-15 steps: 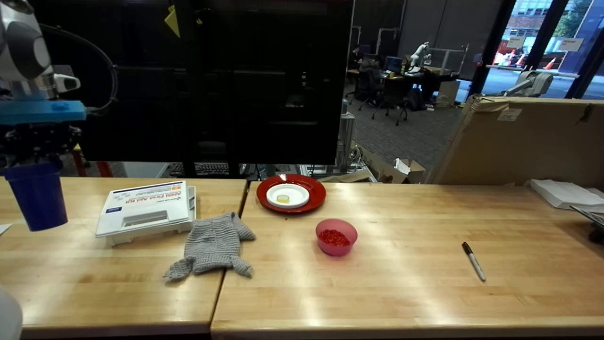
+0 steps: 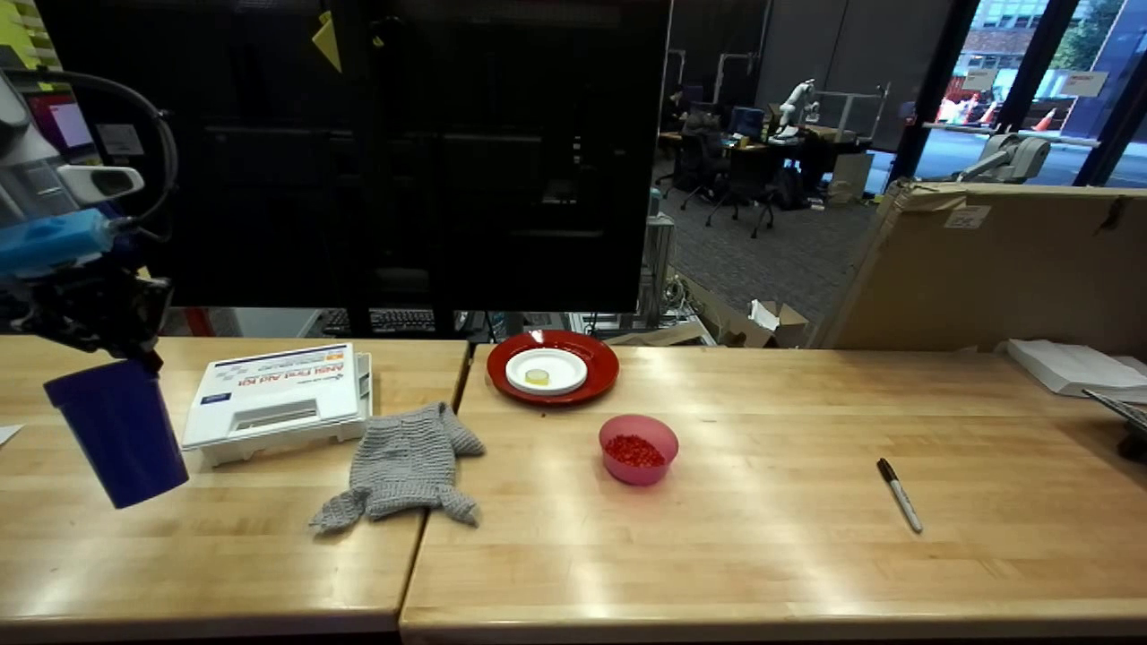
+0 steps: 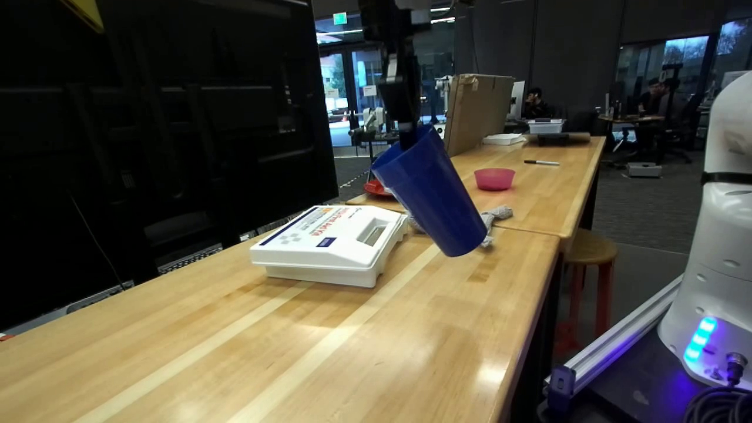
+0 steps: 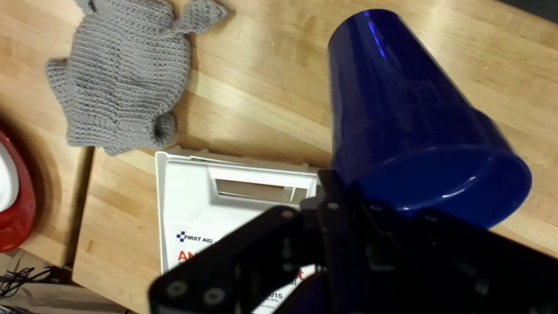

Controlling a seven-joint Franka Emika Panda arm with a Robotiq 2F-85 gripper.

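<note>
A tall blue cup (image 2: 120, 435) hangs tilted above the table at the far left of exterior view 1. My gripper is shut on its rim, one finger reaching inside. In exterior view 2 the same cup (image 3: 435, 197) leans with its mouth to the upper left, clear of the tabletop. Seen from the wrist, the cup's mouth faces the camera, and the part of the inside that shows is bare blue; the rest is hidden by the fingers.
Close by lies a white first aid kit (image 2: 280, 398), with a grey knitted piece (image 2: 406, 468) beside it. Farther right are a red plate (image 2: 604, 371) bearing a white plate (image 2: 575, 376), a pink bowl (image 2: 639, 475) of red bits, and a marker (image 2: 901, 494). Bare tabletop surrounds the marker.
In exterior view 1 the cup has moved right and nearer the camera, and it tilts more than before. The arm has turned with it. Objects on the table have stayed put.
</note>
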